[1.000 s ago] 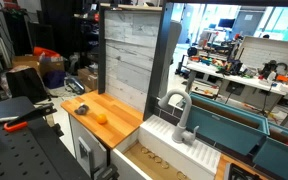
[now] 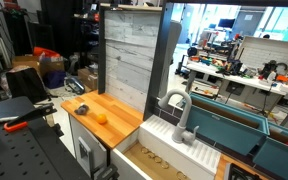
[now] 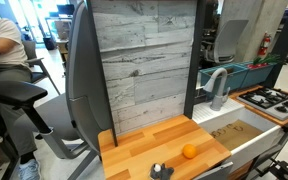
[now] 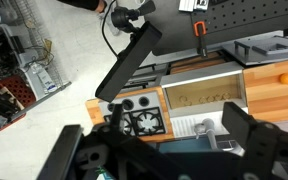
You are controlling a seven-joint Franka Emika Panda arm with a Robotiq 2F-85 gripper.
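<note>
In the wrist view my gripper is open, its dark fingers [image 4: 110, 132] wide apart at the lower edge and nothing between them. Beneath it lies a toy-like kitchen unit. An orange round thing [image 2: 101, 118] rests on the wooden counter [image 2: 122, 114], and it shows near the right edge of the wrist view as an orange [image 4: 287, 78]. A small grey item [image 3: 162, 171] sits on the same counter. The white drawer [image 4: 203, 94] stands pulled out, with a light brown floor. Neither exterior view clearly shows the gripper.
Behind the drawer a grey faucet [image 2: 183, 108] rises from the sink. A stove top [image 3: 268, 100] lies beyond it. A wood-plank back panel [image 3: 152, 75] walls the counter's rear. The black table [image 2: 24, 150] carries cables and tools.
</note>
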